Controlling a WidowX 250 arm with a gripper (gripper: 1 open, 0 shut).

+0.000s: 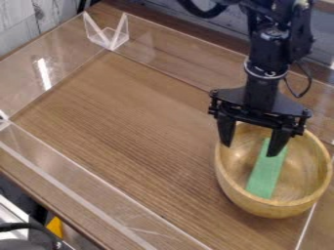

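Observation:
A yellow bowl point(244, 198) sits at the lower right of the wooden table, with a green oblong item point(267, 174) lying inside it. My black gripper point(252, 137) hangs over the back part of the bowl, open, its two fingers apart with nothing seen between them. The arm reaches up from there to the top of the view.
A small clear wire or plastic rack point(107, 31) stands at the back left. The wide left and middle part of the wooden table point(111, 127) is clear. A dark cable lies at the lower left edge.

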